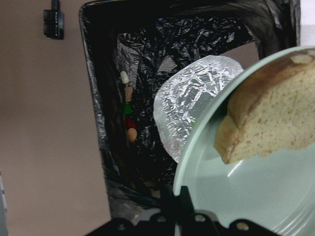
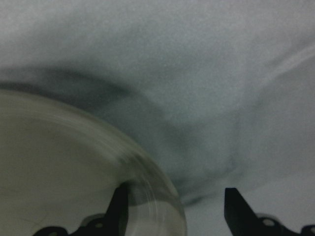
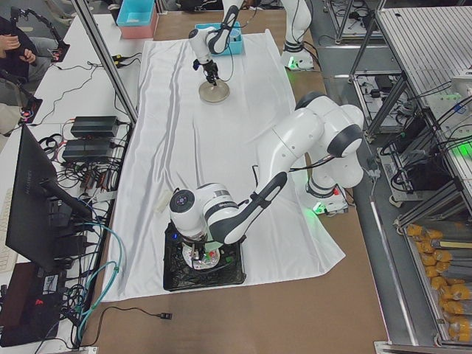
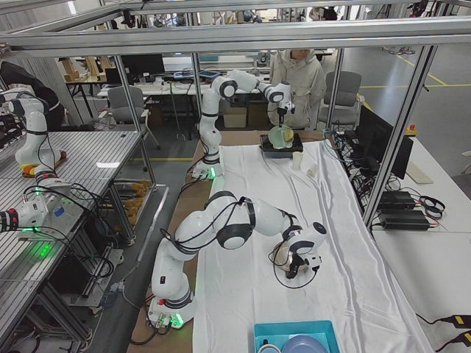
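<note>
A pale green plate (image 1: pixel 221 182) carrying a slice of bread (image 1: pixel 266 108) is held at its rim by my left gripper, over a black bag-lined bin (image 1: pixel 103 123). In the bin lie a foil disc (image 1: pixel 187 98) and several small coloured bits along its left side. The plate looks tilted in the camera right view (image 4: pixel 278 137). My right gripper is open, its fingers either side of the rim of a beige plate (image 2: pixel 49 152) on the white cloth.
A blue bin (image 4: pixel 324 331) with dishes stands beyond my right arm. A cup (image 4: pixel 296 160) stands near the black bin. The middle of the white cloth (image 3: pixel 206 140) is clear.
</note>
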